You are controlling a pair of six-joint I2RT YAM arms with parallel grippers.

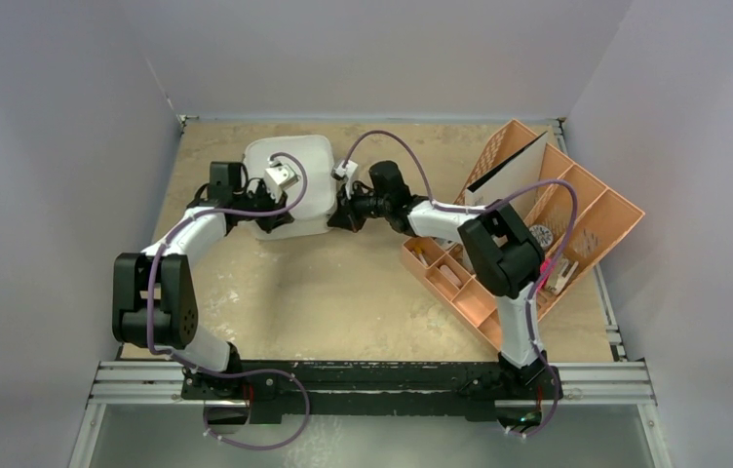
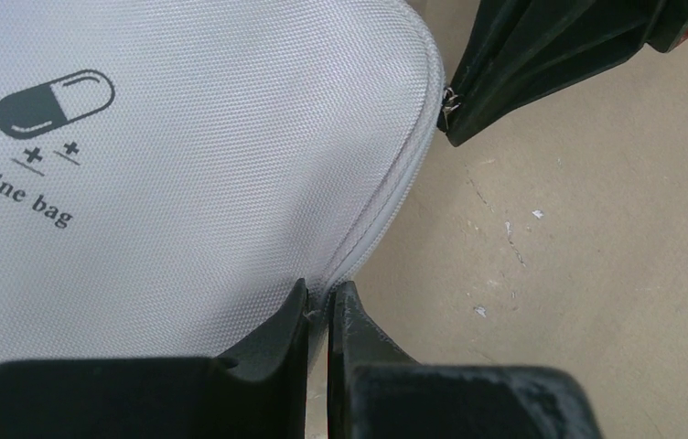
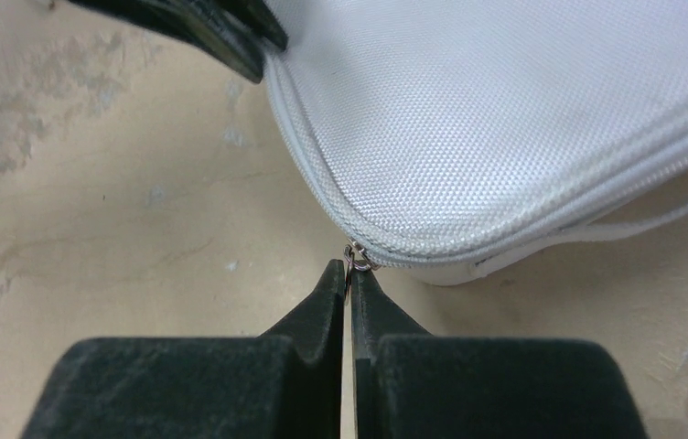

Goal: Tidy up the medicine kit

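Observation:
A white medicine bag (image 1: 294, 150) with a printed pill lies at the upper left of the bench. My left gripper is shut on the bag's edge along its near side. At the bag's corner my right gripper is shut, its tips at a small metal zipper pull (image 3: 362, 262); whether the pull is between them is hard to tell, as it sits right at the tips. The bag's inside is hidden.
An open peach medicine box (image 1: 610, 223) with compartments and assorted items stands on the right, partly under my right arm. The front middle of the bench (image 1: 324, 302) is clear.

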